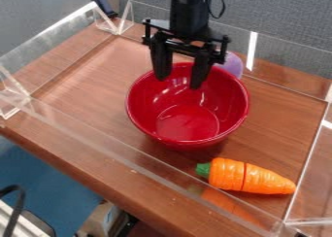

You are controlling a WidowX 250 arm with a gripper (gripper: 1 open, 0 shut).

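My black gripper (181, 68) hangs over the back part of a red bowl (188, 118), its fingers apart and pointing down, with nothing seen between them. The bowl stands empty on the wooden table. An orange carrot (249, 178) with a green top lies in front of the bowl to the right. A purple object (232, 63) is partly hidden behind the gripper and bowl.
Clear plastic walls enclose the wooden surface (78, 81), with free room to the left of the bowl. A grey backdrop stands behind, and a cable runs down beside the arm.
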